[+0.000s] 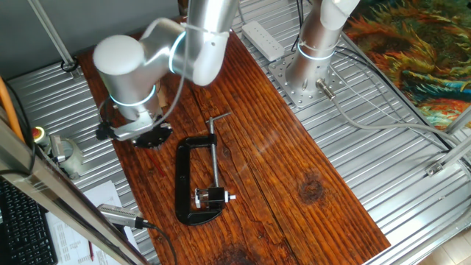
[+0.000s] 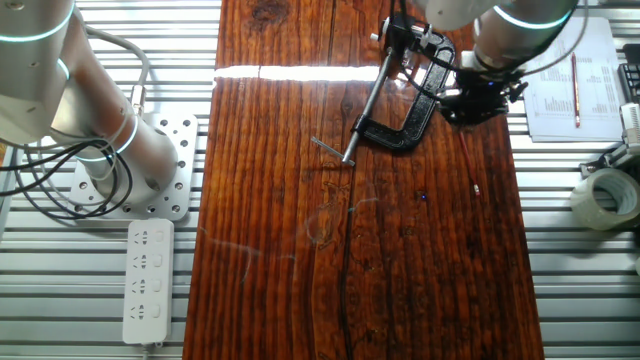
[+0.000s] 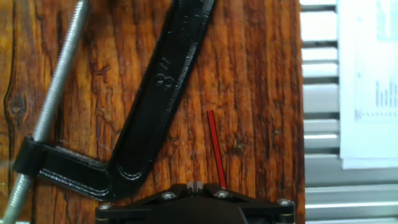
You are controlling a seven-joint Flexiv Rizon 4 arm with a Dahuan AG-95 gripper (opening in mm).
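Observation:
My gripper looks shut at the bottom of the wrist view, with nothing showing between its fingertips. A thin red stick [image 3: 215, 146] lies on the wooden board ahead of it and passes behind the gripper's right side; part of the stick is hidden. In exterior view 2 the end of this red stick [image 2: 474, 180] shows just below the gripper [image 2: 480, 105]. A large black C-clamp [image 1: 182, 173] with a metal screw lies on the board, to the right of my gripper [image 1: 153, 137] in exterior view 1.
A small black block with white knobs [image 1: 213, 196] sits at the clamp's near end. A paper sheet [image 2: 570, 80] and a tape roll [image 2: 606, 197] lie off the board's edge. A power strip [image 2: 148, 282] is on the opposite side. Much of the wooden board [image 1: 280, 177] is bare.

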